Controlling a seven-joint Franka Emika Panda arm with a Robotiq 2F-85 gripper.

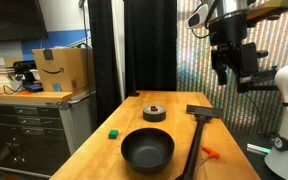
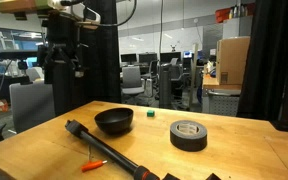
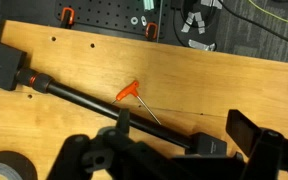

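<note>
My gripper (image 1: 232, 82) hangs high over the right side of the wooden table, fingers apart and nothing between them. Below it in the wrist view lies a tool with an orange handle (image 3: 130, 91) and a thin metal shaft, close beside a long black bar (image 3: 84, 98). A black bowl (image 1: 147, 150) stands upright, its inside looking empty. A roll of grey tape (image 2: 189, 135) lies flat on the table, and a small green block (image 1: 113, 134) sits near the table's edge. The wrist view shows part of the tape roll (image 3: 11, 165) but not the bowl or block.
The black bar (image 2: 109, 147) has wide flat ends and runs across the table between the orange tool and the bowl. Bare wood (image 2: 239, 150) lies beyond the tape. A cardboard box (image 1: 64, 69) stands on a separate cabinet behind.
</note>
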